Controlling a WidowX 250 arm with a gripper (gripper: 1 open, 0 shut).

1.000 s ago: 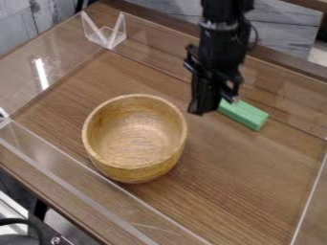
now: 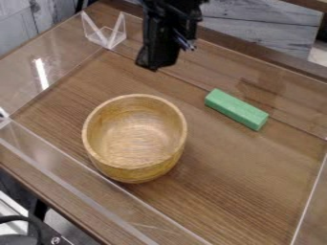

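Observation:
The black gripper (image 2: pixel 149 59) hangs over the back middle of the wooden table, shut, with nothing visible between its fingers. It is above and behind a tan, round wooden bowl (image 2: pixel 134 160) at the front left. A green block (image 2: pixel 235 110) lies on the table to the right, apart from the gripper.
The wooden surface (image 2: pixel 230 191) is clear at front right. Clear plastic pieces stand at the back left corner and left edge. A pale grey wooden board (image 2: pixel 269 29) is at the back, and a black cable runs at the bottom left.
The gripper has moved up and back, leftward from near the green block, which is now fully uncovered. The bowl and block look unmoved.

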